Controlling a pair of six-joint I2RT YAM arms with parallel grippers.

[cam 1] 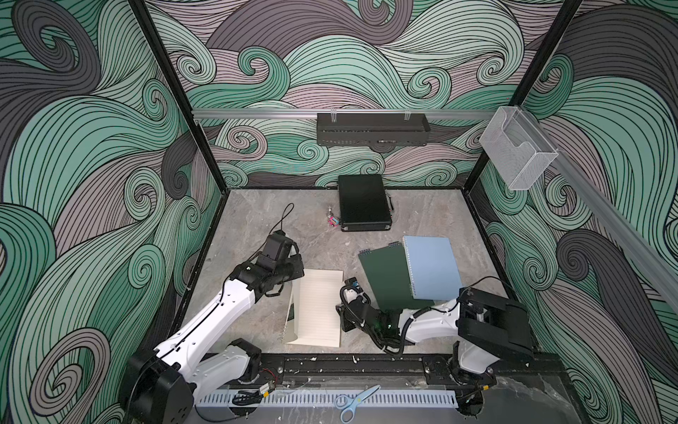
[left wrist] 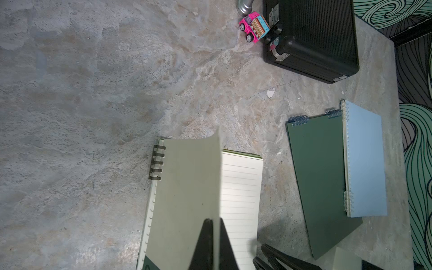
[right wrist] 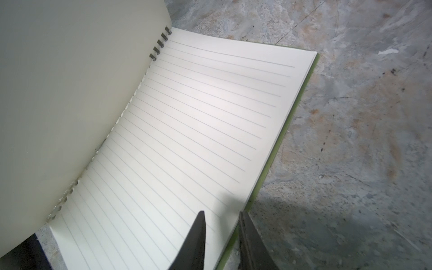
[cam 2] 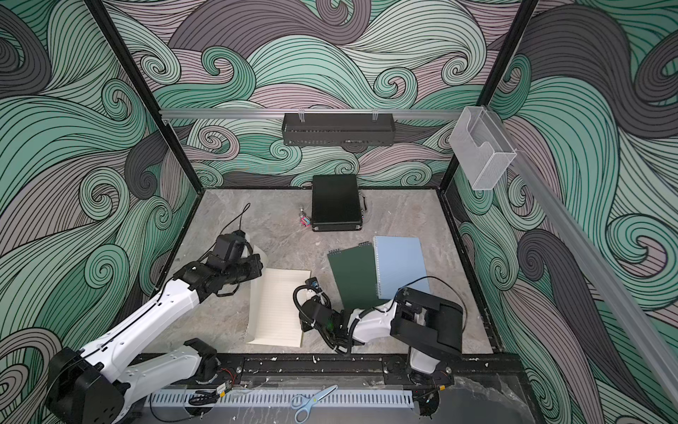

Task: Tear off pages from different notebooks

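The open notebook [cam 1: 323, 311] lies with lined pages up in the middle front. Its pale-sided cover [left wrist: 189, 180] stands raised from the spiral at left. My left gripper is shut on the cover's free edge, which runs between its fingertips. In the right wrist view, my right gripper is low at the notebook's right edge. Its fingers [right wrist: 193, 243] stand a narrow gap apart, with the lined page [right wrist: 198, 112] edge and the green back cover [right wrist: 270, 157] showing between them. Whether they grip the page cannot be told.
A dark green notebook [cam 1: 385, 275] and a light blue one [cam 1: 432, 267] overlap to the right. A black case [cam 1: 364, 201] with a small pink toy car [left wrist: 254, 27] stands behind. Scissors [cam 1: 355, 403] lie beyond the front edge. Table is clear at back left.
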